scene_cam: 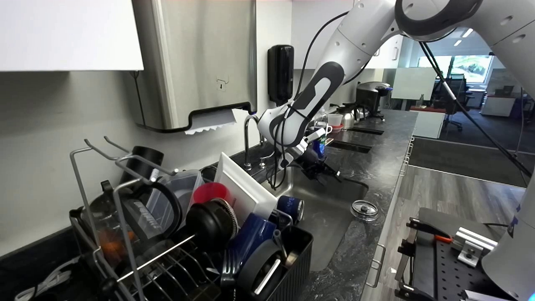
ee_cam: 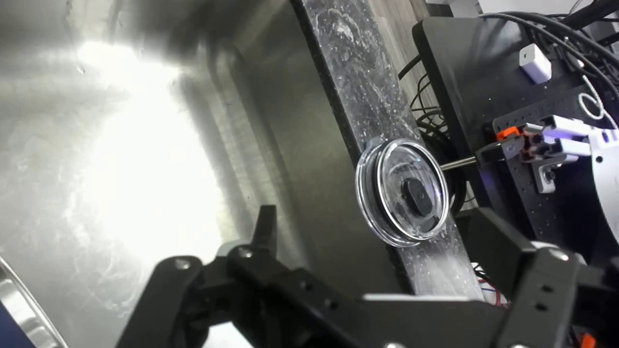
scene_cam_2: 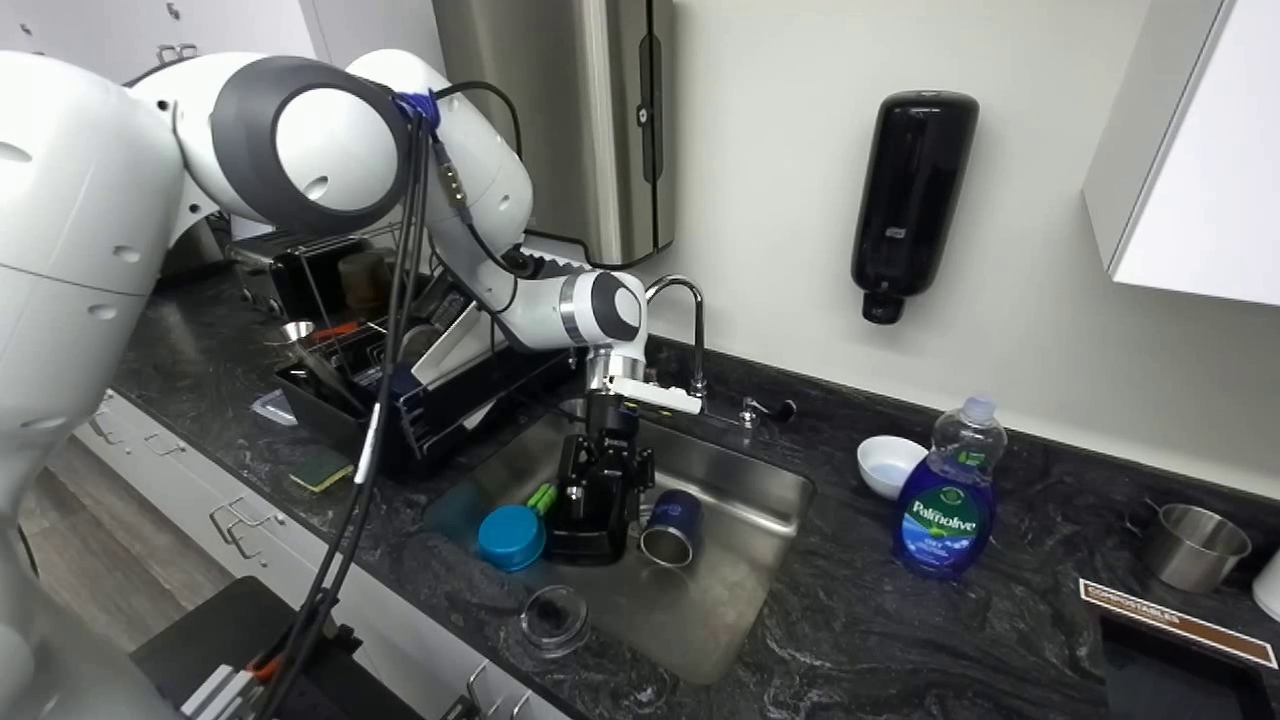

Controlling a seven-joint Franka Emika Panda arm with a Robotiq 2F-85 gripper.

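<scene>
My gripper (scene_cam_2: 588,528) points down over the steel sink (scene_cam_2: 744,576). In the wrist view its black fingers (ee_cam: 265,225) stand wide apart, open, with nothing held. A clear round lid (ee_cam: 406,191) with a dark tab lies on the counter along the sink's front edge; in the wrist view it appears between and beyond the fingers. Beside the gripper in exterior view 2, a dark blue mug (scene_cam_2: 674,528) lies tipped over in the sink. On the gripper's other side is a turquoise bowl (scene_cam_2: 512,536), with a bright green item (scene_cam_2: 542,497) behind it.
A crowded dish rack (scene_cam: 165,268) with a white tray (scene_cam: 245,193) stands beside the sink. The faucet (scene_cam: 247,140) rises behind it. On the other side are a white bowl (scene_cam_2: 890,466), a blue soap bottle (scene_cam_2: 948,504) and a steel pot (scene_cam_2: 1194,546). A sponge (scene_cam_2: 320,469) lies near the rack.
</scene>
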